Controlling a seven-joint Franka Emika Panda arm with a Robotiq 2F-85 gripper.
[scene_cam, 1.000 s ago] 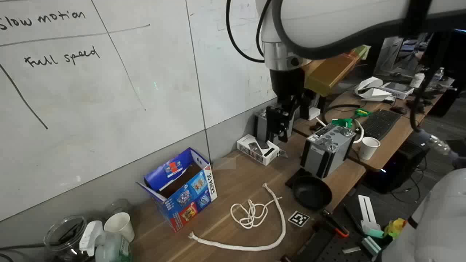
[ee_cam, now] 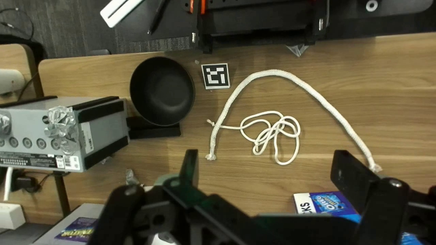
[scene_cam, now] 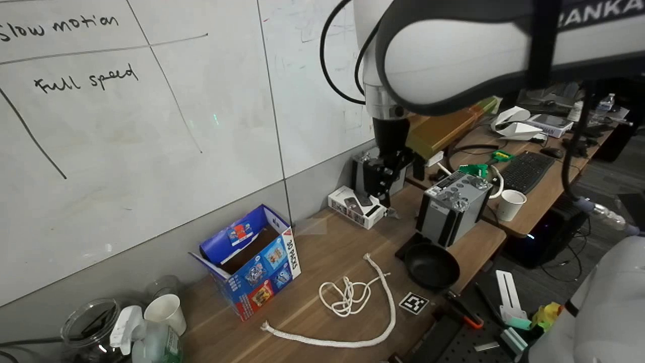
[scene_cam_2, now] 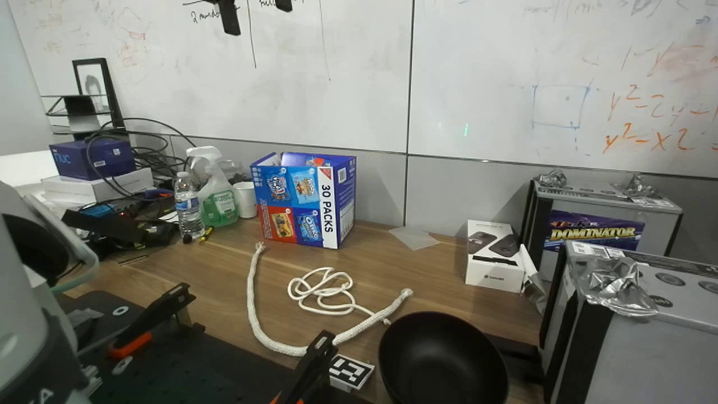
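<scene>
A thick white rope lies in a wide curve on the wooden table, both ends free. Inside that curve a thinner white cord is loosely coiled, its tail crossing close to one end of the thick rope. My gripper hangs well above the table, open, its fingers wide apart with nothing between them. From the side in exterior view 1, the gripper appears high over the back of the table, in front of the far grey box. A black bowl stands near the table's front edge.
A blue snack box stands open-topped by the wall. Grey metal units and a white phone box occupy the other side. A printed marker lies beside the bowl. Bare wood surrounds the ropes.
The arm's forearm has come lower in exterior view 1, and the gripper has shifted slightly left and turned. The ropes, bowl and boxes are unmoved.
</scene>
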